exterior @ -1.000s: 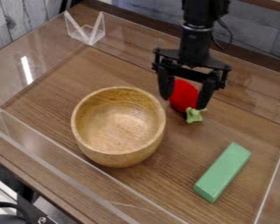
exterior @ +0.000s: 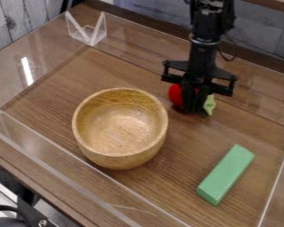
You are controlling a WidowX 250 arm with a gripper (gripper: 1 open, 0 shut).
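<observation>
My black gripper [exterior: 194, 99] is low over the table at the upper middle, shut on a red object [exterior: 177, 94] with a green part [exterior: 209, 105], likely a stem or leaves, showing at its right. The fingers hide much of the object.
A wooden bowl [exterior: 120, 128] sits at the left middle. A green block [exterior: 225, 174] lies at the lower right. A small clear object [exterior: 85, 28] stands at the upper left. The table [exterior: 50, 80] is otherwise mostly clear.
The gripper has drawn in around the red object, now covering more of it. The bowl and green block have not moved.
</observation>
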